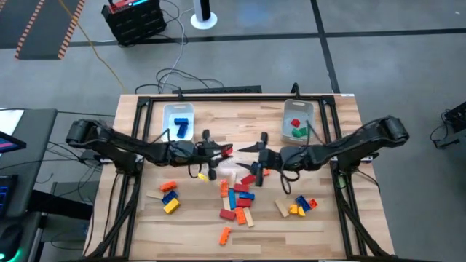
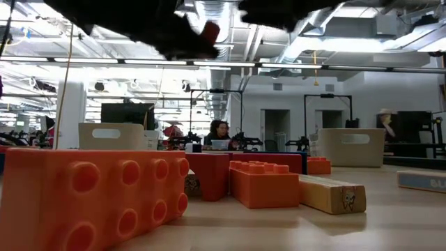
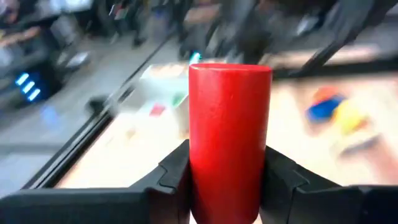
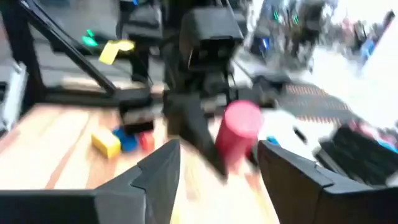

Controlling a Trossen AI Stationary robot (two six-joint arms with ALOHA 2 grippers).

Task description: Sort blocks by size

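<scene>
The red block [image 3: 230, 124], a cylinder, stands between the fingers of my left gripper [image 1: 223, 153], which is shut on it above the middle of the table. Across a small gap, my right gripper [image 1: 256, 151] is open and empty; its fingers [image 4: 163, 177] stand apart in the right wrist view. The left bin [image 1: 167, 109] has blue blocks [image 1: 181, 127] in it. In the right bin [image 1: 310, 107] lie a red block [image 1: 295, 122] and a green block [image 1: 299, 132]. Both wrist views are blurred.
A pile of mixed blocks [image 1: 242, 202] covers the middle front of the table. Smaller groups lie at left, near a yellow block [image 1: 172, 207], and at right, near a blue block [image 1: 303, 203]. A lone orange block [image 1: 225, 235] lies near the front edge.
</scene>
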